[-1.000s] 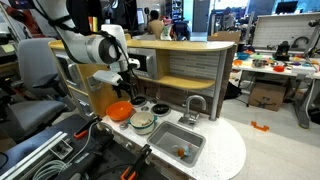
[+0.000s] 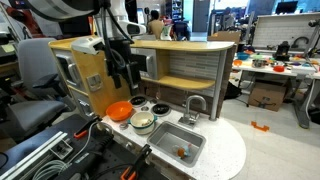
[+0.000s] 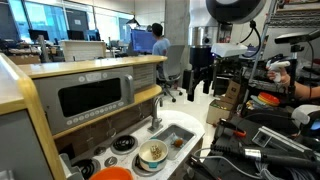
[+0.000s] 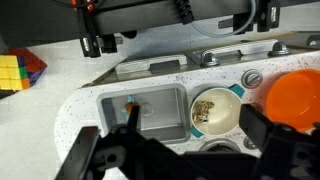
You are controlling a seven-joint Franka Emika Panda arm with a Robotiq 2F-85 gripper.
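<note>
My gripper (image 2: 122,88) hangs high above the counter and stands open. In the wrist view its two dark fingers (image 4: 268,138) are wide apart, with nothing held between them. Below lie a grey sink (image 4: 170,132) and a cream pot (image 4: 218,124). The pot has some small light-brown bits inside. An orange bowl (image 4: 297,96) is beyond the pot, partly cut off by the right edge of the wrist view. Inside the sink sits a small orange and teal item (image 4: 130,106), too small to identify.
Dark round burners (image 2: 161,109) sit behind the pot. A metal faucet (image 2: 195,101) rises behind the sink, and a shelf unit with a microwave (image 3: 88,99) backs the counter. Bare white counter (image 2: 226,145) lies to the right of the sink.
In exterior view 1 my arm has come nearer the camera and looms larger. The pot, bowl and sink item have stayed in place.
</note>
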